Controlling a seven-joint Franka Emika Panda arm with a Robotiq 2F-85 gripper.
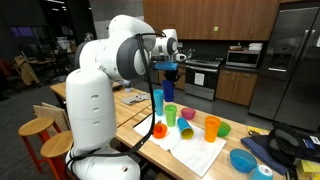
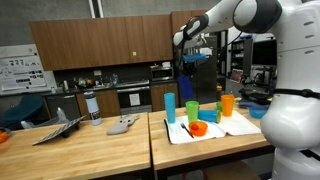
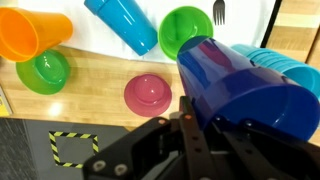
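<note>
In the wrist view a dark blue-purple cup [image 3: 205, 62] juts from my gripper, which is shut on it. Exterior view 1 shows the same cup [image 1: 168, 90] hanging under the gripper [image 1: 168, 68], high over the far side of the table, close above the cups there in that view. A green cup [image 3: 185, 28] and a pink bowl [image 3: 147, 94] lie below it. Stacked light-blue cups [image 3: 290, 68] stand close to the held cup, partly behind it from above. Contact between them cannot be made out.
A white cloth [image 1: 200, 155] carries a blue cup lying on its side [image 1: 185, 128] and an orange-red bowl [image 1: 159, 130]. Upright orange cup [image 1: 211, 128], green bowl [image 1: 224, 129] and blue bowls [image 1: 243, 161] stand to the right. Bare wood [image 2: 100, 145] lies open at the left in exterior view 2.
</note>
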